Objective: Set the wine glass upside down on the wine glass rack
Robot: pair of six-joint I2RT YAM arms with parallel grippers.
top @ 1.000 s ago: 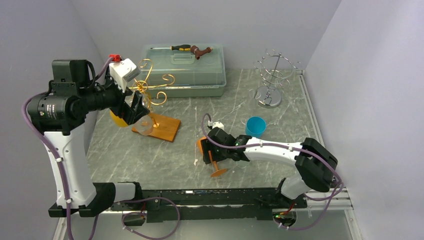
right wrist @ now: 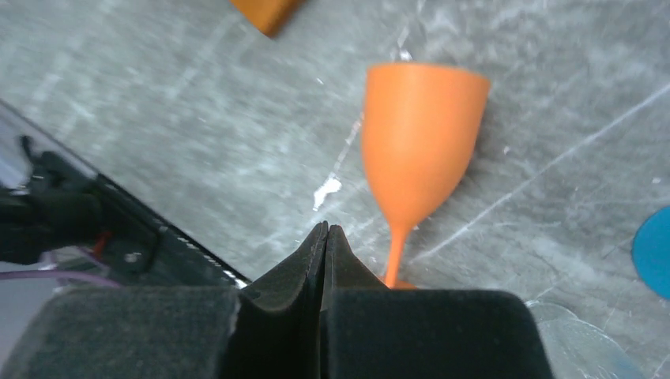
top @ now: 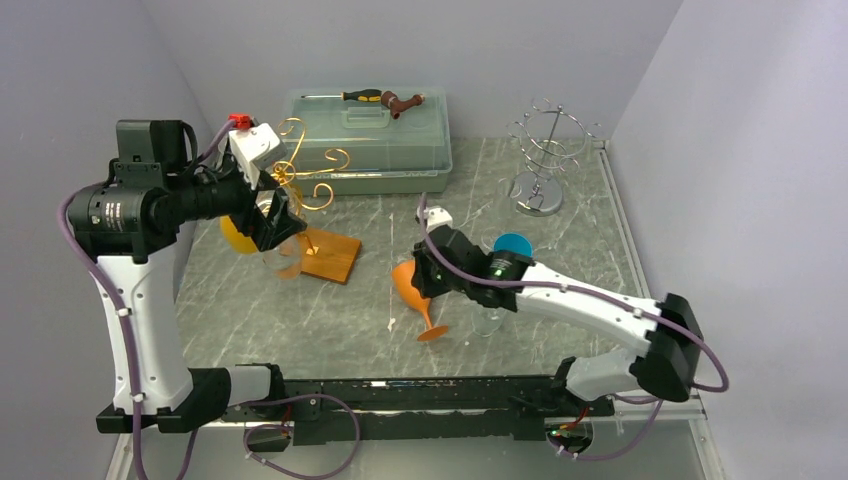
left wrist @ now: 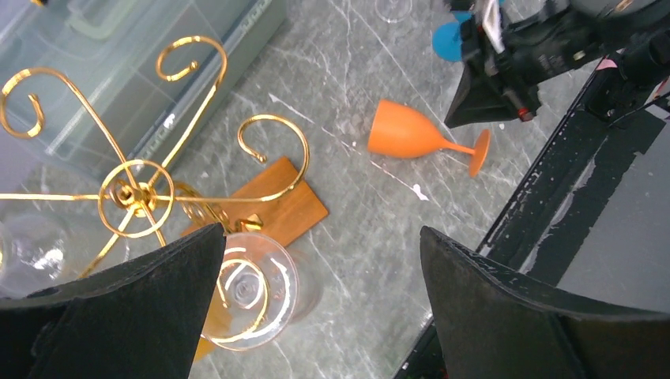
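Observation:
An orange wine glass (top: 408,288) lies on its side on the marble table, its bowl toward the back and its foot toward the front edge. My right gripper is shut with nothing between its fingertips; the orange glass (right wrist: 423,138) lies clear of them, above and to the right in the right wrist view. By the gold rack (left wrist: 142,197) on the left, my left gripper stands open and empty. A clear glass (left wrist: 272,288) hangs upside down on one gold hook. The silver rack (top: 540,190) stands at the back right.
A blue glass (top: 513,245) and a clear glass (top: 488,318) are beside the right arm. A lidded box (top: 370,150) with a screwdriver (top: 362,96) on top fills the back. Bare table (top: 350,335) lies front left of the orange glass.
My right gripper grabbed at the orange wine glass and missed it. The right gripper's fingers have come together and lifted off the orange glass, which stays lying on the table. The left arm has shifted only slightly.

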